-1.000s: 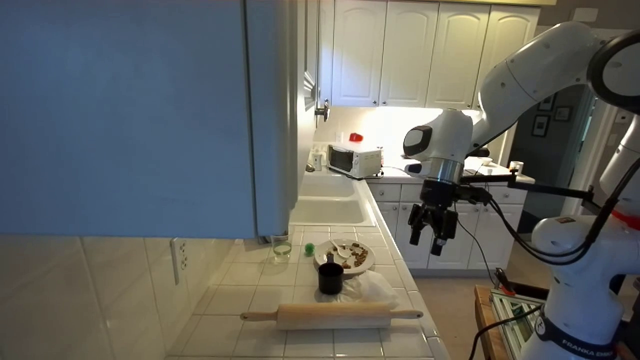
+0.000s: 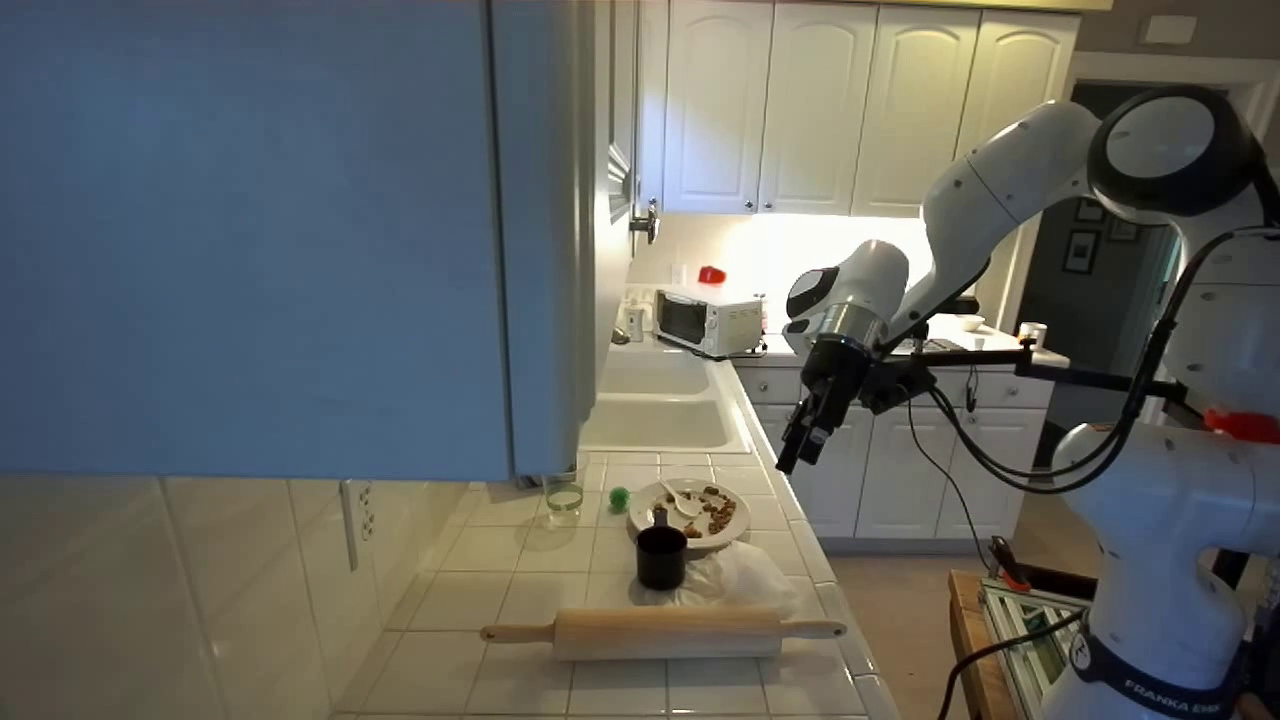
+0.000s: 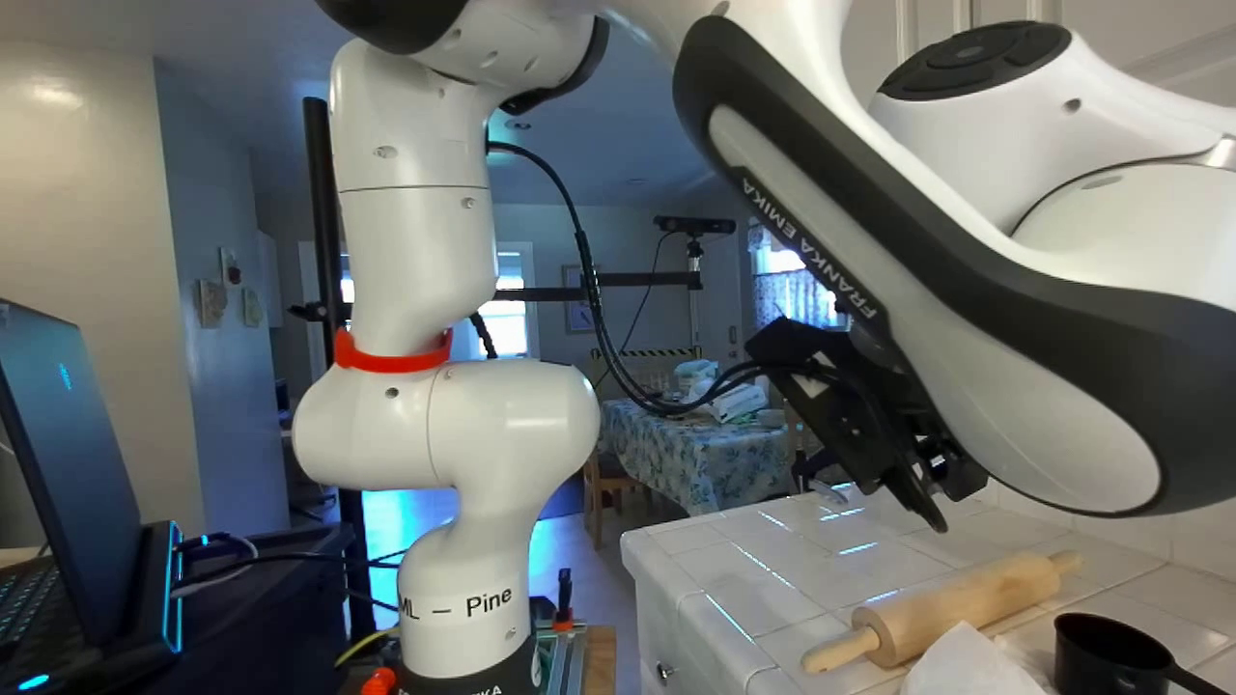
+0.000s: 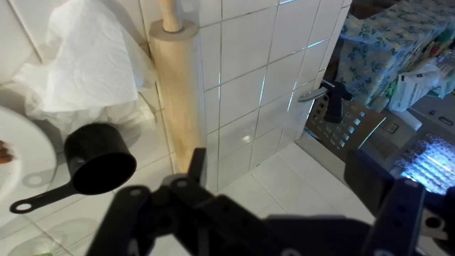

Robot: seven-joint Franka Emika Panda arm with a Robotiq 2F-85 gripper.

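Observation:
My gripper [image 2: 801, 454] hangs in the air over the counter's edge region, open, with nothing between its fingers. In the wrist view its dark fingers [image 4: 197, 165] are spread wide across the lower part. A wooden rolling pin [image 2: 667, 632] lies across the near part of the counter. Behind it stands a black cup with a handle [image 2: 661, 559], beside a crumpled white paper towel [image 2: 744, 578]. A white plate [image 2: 644, 518] holding brown food bits and a white spoon [image 2: 684, 502] sits farther back. All of these are apart from the gripper.
A clear glass [image 2: 563, 502] and a small green object [image 2: 619, 498] stand left of the plate. The sink [image 2: 654, 424] and a white toaster oven [image 2: 710, 322] are beyond. A blue-grey cabinet [image 2: 252, 240] overhangs the left side. Bare tiles [image 4: 249, 85] lie beside the rolling pin.
In exterior view 1, the arm has swung left toward the counter, and the gripper has turned and tilted, rising slightly. The things on the counter have stayed put.

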